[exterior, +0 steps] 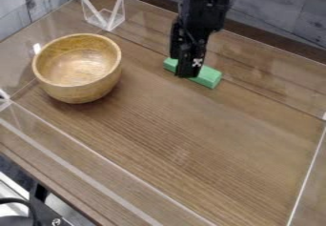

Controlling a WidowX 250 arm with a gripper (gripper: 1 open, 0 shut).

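Note:
My black gripper (193,58) hangs over a green block (201,77), its fingertips at or just above the block's upper left part, which they partly hide. Whether the fingers are open or shut on anything is hard to tell from this view.
A round wooden bowl (76,87) stands at the left. A clear plastic object (105,15) lies near the back left. The front and right of the wooden table (216,163) are clear. A dark cable is at the bottom left.

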